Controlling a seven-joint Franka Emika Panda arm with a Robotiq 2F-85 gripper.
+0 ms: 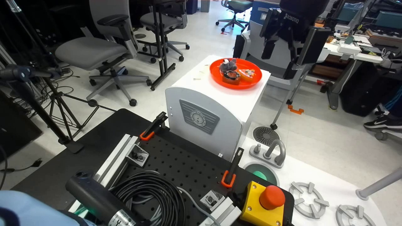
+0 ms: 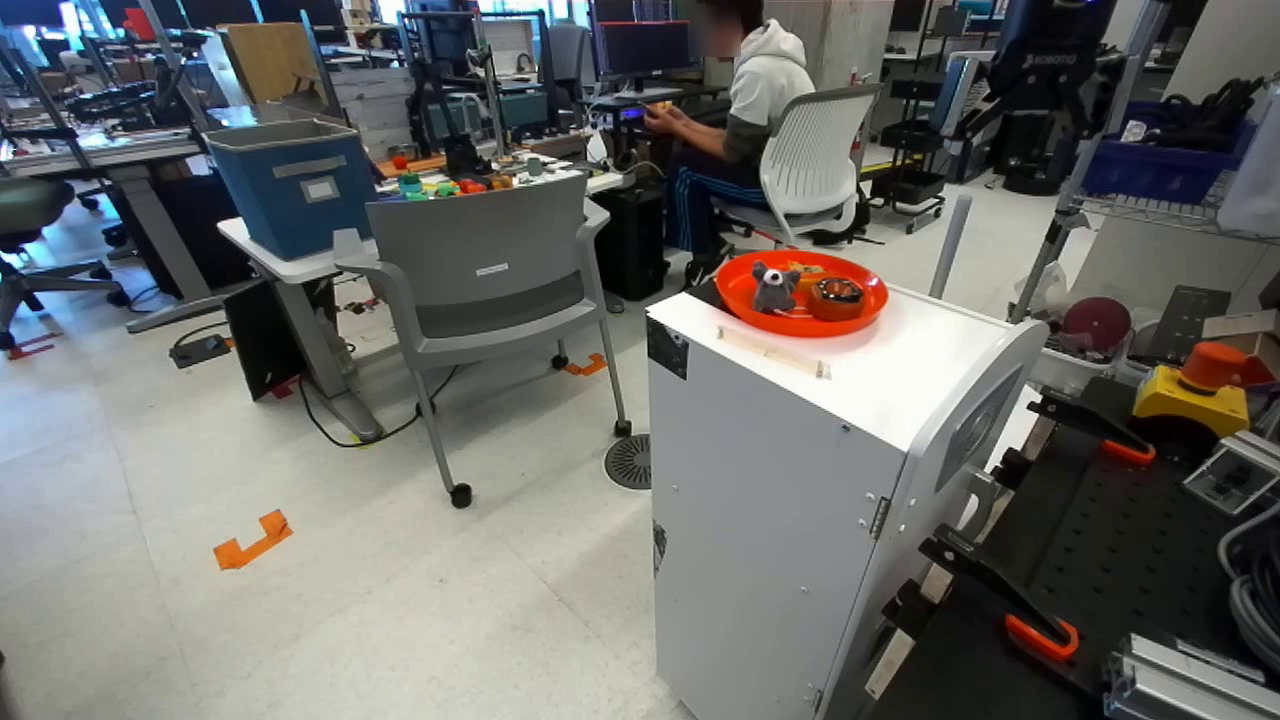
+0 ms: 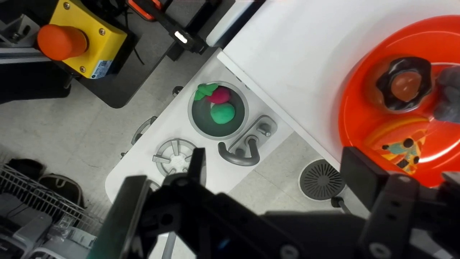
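Observation:
My gripper (image 1: 278, 67) is open and empty, held in the air to the right of the red tray. The wrist view shows its fingertips (image 3: 198, 162) wide apart. On the white cabinet top, the round red tray (image 1: 237, 87) holds a grey plush animal (image 2: 775, 288), a brown round item with a dark scalloped top (image 3: 390, 92), and an orange wedge with a patterned face (image 3: 403, 153). Down in the grey sink basin (image 3: 207, 125) lie a green rounded item (image 3: 222, 113) and a magenta one (image 3: 219, 95) with green leaves. None of these touches my fingers.
A grey faucet (image 3: 241, 159) rises beside the basin, with stove-burner rings (image 1: 309, 199) further along the white counter. A yellow box with a red button (image 1: 263, 203) and upright clamps (image 1: 232, 167) edge the black table. Much of the cabinet top (image 2: 924, 360) is bare.

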